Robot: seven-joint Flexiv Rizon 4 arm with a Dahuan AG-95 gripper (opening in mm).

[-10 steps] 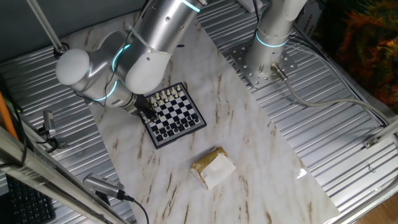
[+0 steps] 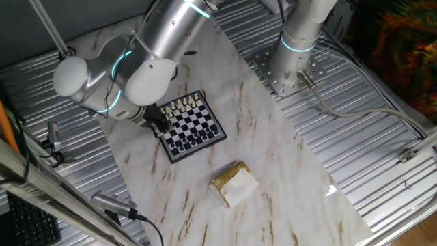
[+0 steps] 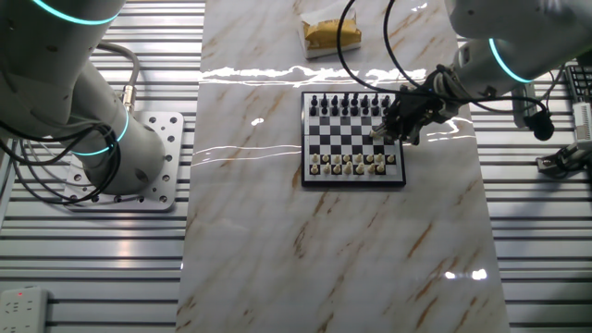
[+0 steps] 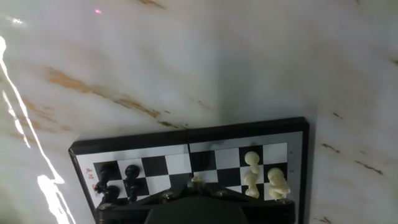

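A chessboard (image 3: 352, 135) lies flat on the marble table, with black pieces (image 3: 350, 101) along one side and white pieces (image 3: 348, 165) along the other. My gripper (image 3: 387, 131) reaches over the board's edge, low above the middle rows. At its tip in exterior view 2 is a small pale piece (image 3: 377, 135). The wrist view shows a pale tip (image 4: 197, 179) right at the dark fingers; whether they grip it or it stands beside them is unclear. The gripper's body hides part of the board there.
A gold and white packet (image 2: 234, 184) lies on the table, apart from the board. Black cables (image 3: 393, 57) hang from the arm across exterior view 2. Much of the marble table (image 3: 277, 268) is bare.
The arm's upper links and wrist have shifted slightly left in exterior view 1, while the gripper's tip stays over the same part of the board. Board and packet have not moved.
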